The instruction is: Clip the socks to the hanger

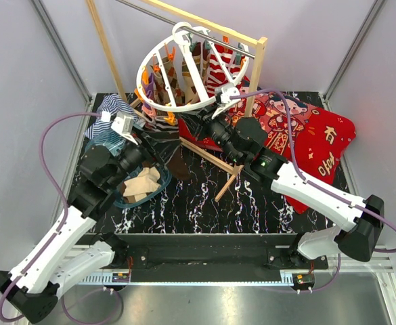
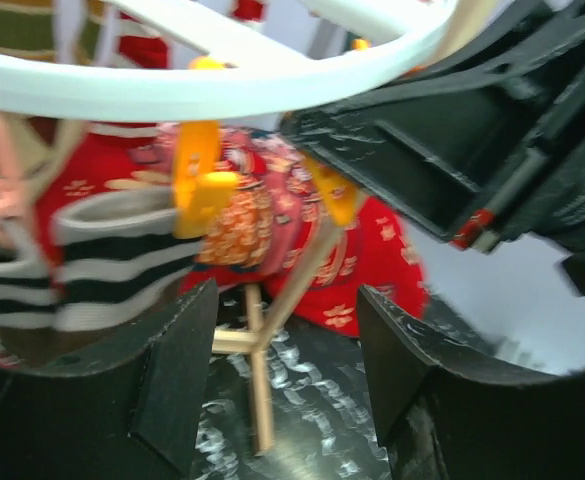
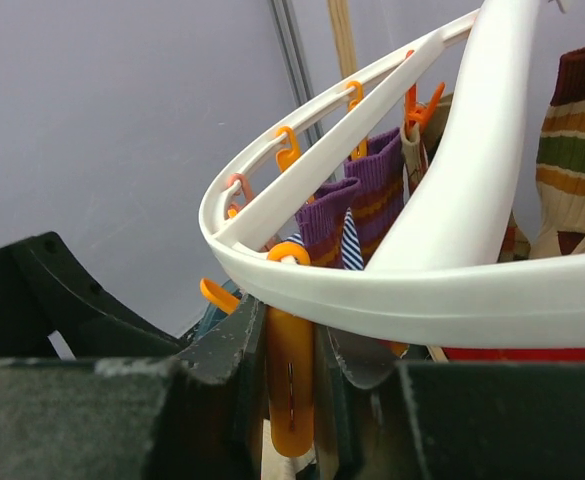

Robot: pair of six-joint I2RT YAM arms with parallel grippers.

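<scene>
The white round hanger (image 1: 141, 74) carries several socks on orange clips. My right gripper is shut on an orange clip (image 3: 290, 395) at the hanger's near rim. In the left wrist view that clip (image 2: 338, 193) shows below the right fingers, with no sock visible in it. My left gripper stands open below the rim, nothing between its fingers. Beyond it hangs a grey-and-white striped sock (image 2: 117, 265), near another orange clip (image 2: 198, 175). A brown sock (image 1: 178, 166) shows beside the left gripper in the top view; its upper end is hidden.
A blue basket (image 1: 165, 181) with beige and brown socks stands under the left arm. Striped blue cloth (image 1: 114, 106) lies behind it. Red printed fabric (image 1: 326, 135) covers the right rear. Wooden stand legs (image 1: 226, 186) cross the middle; the dark table's front is clear.
</scene>
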